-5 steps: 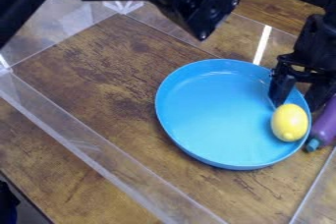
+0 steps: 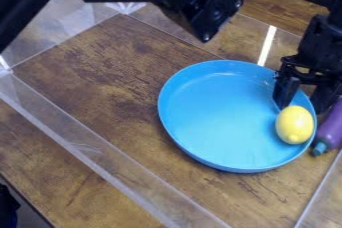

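A yellow egg-shaped object point(image 2: 294, 124) lies in the right part of a blue plate point(image 2: 207, 112). My black gripper point(image 2: 302, 90) is at the plate's right rim, just above the yellow object, with its fingers low and apart; it is open, and whether it touches the yellow object is hard to tell. A purple object point(image 2: 329, 128), apparently an eggplant, lies outside the plate at the right, partly behind the gripper and cut off by the frame.
The wooden surface point(image 2: 94, 72) is clear to the left of the plate. Clear plastic strips or edges run along the left and lower parts. The dark arm spans the top and right of the view.
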